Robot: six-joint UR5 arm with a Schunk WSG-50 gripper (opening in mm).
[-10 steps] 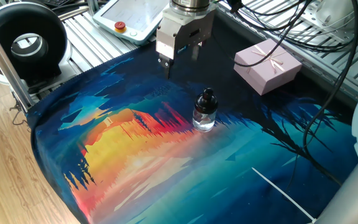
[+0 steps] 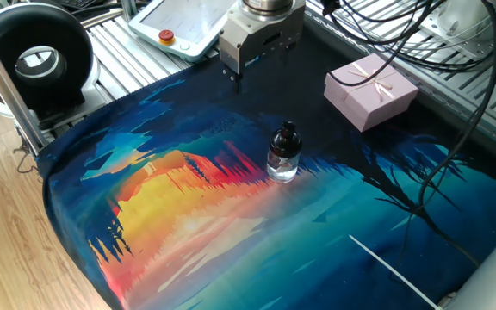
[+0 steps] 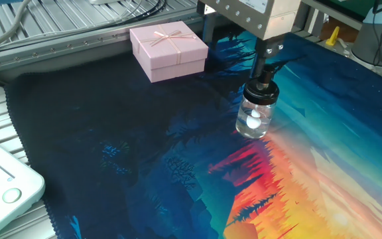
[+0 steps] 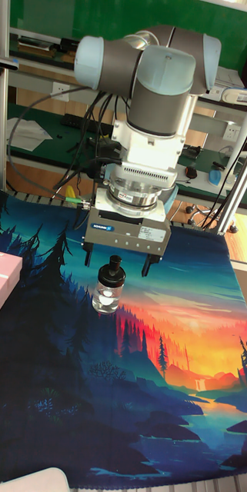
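A clear glass bottle (image 2: 282, 166) with a black cap stands upright on the printed cloth, part filled with clear liquid. My gripper (image 4: 118, 260) is open, its two dark fingers (image 4: 148, 268) spread wide and nothing held between them. In exterior view 1 the gripper (image 2: 260, 76) hangs above the dark part of the cloth, up and to the left of the bottle, clear of it. From exterior view 2, one finger (image 3: 265, 52) overlaps the top of the bottle (image 3: 253, 119) in the line of sight. A pink box (image 2: 371, 93) with a ribbon bow rests on the cloth.
The cloth (image 2: 257, 250) is free around the bottle. A tablet-like panel with a red button (image 2: 167, 37) lies at the back left. Cables (image 2: 480, 112) hang over the right side near the box. A thin white rod (image 2: 392, 268) shows at the lower right.
My gripper has risen in exterior view 1 and shifted slightly right, staying open. The bottle and the pink box have not moved.
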